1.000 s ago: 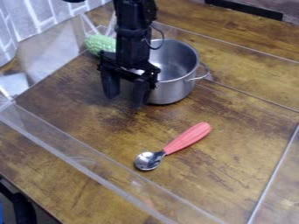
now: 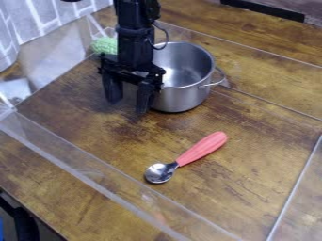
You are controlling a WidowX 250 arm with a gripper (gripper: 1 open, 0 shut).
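Note:
A dark gripper (image 2: 131, 92) hangs low over the table at upper left, just in front of and left of a steel pot (image 2: 184, 80). Its two black fingers appear spread apart, and I make out nothing held between them. A spoon with a red handle (image 2: 199, 147) and a steel bowl end lies on the wood in the front middle, clear of the gripper. Behind the gripper sits a green, bushy object (image 2: 104, 44), partly hidden by the arm.
The wooden table (image 2: 75, 160) is bare on the left and right of the spoon. Clear plastic walls run along the left, front and right edges of the area.
The gripper has shifted slightly to the left. The pot and spoon look unmoved.

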